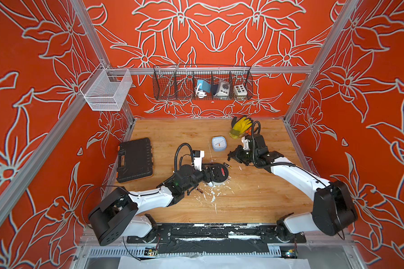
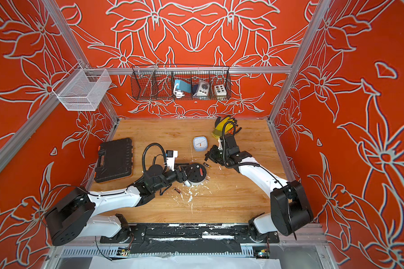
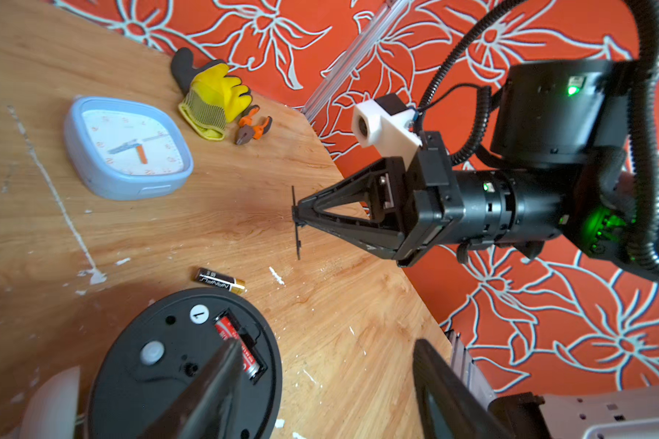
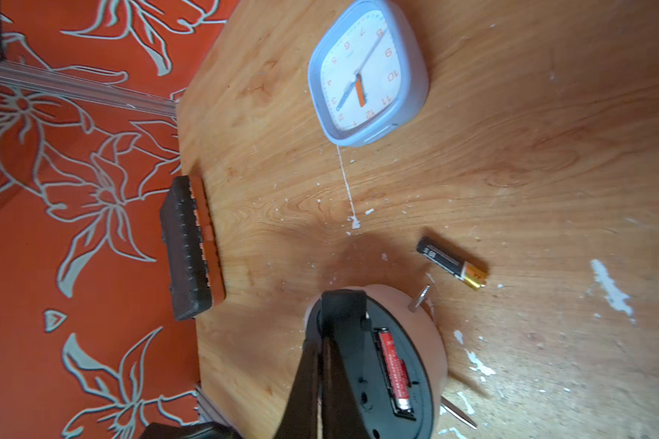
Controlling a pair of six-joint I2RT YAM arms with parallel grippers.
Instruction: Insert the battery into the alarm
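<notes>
The round black alarm (image 3: 161,387) lies with a red battery (image 3: 235,344) in its compartment. A black-and-gold battery (image 4: 450,262) lies loose beside it, and another battery (image 2: 177,190) lies at its front left. My left gripper (image 1: 207,174) is over the alarm's left part, its blurred fingers apart with nothing visible between them in the left wrist view. My right gripper is shut on a thin black cover, to the right of and behind the alarm, above the table.
A blue clock (image 1: 219,143) stands behind the alarm, gloves (image 1: 240,126) and orange pliers at back right. A black case (image 1: 134,159) lies on the left. White scuffs lie near the alarm; the front right table is clear.
</notes>
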